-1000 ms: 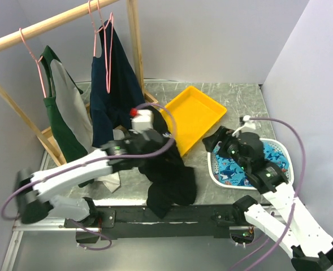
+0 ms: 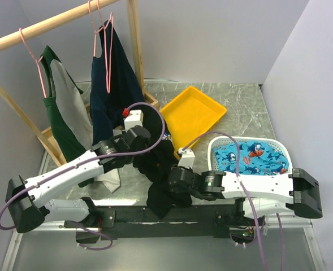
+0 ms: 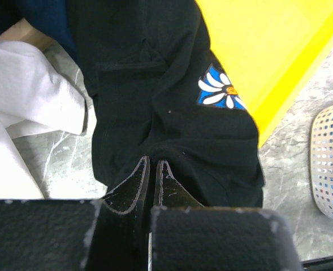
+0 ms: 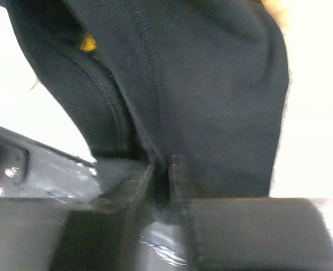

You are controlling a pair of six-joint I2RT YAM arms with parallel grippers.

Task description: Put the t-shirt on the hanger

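Note:
A black t-shirt [image 2: 160, 161] with a blue and white flower patch [image 3: 220, 88] lies bunched on the floor, partly over the yellow tray. My left gripper is shut on a fold of its dark cloth. At the shirt's lower end is my right gripper, its fingers close together with black fabric around and between the tips; blur hides how firmly they meet. Pink hangers hang from the wooden rail [image 2: 53, 23]; one bare hanger [image 2: 108, 62] hangs in front of the navy garment [image 2: 116, 84].
A green and grey shirt [image 2: 64, 104] hangs at the left. Beside the black shirt stands the yellow tray [image 2: 191, 113]. A white basket [image 2: 212, 164] with blue patterned cloth [image 2: 251, 158] is at the right. Bare floor shows behind the basket.
From over the basket, my right arm has swung left to the black shirt's lower end. The left arm has shifted slightly left, and the shirt's lower part has moved a little with it.

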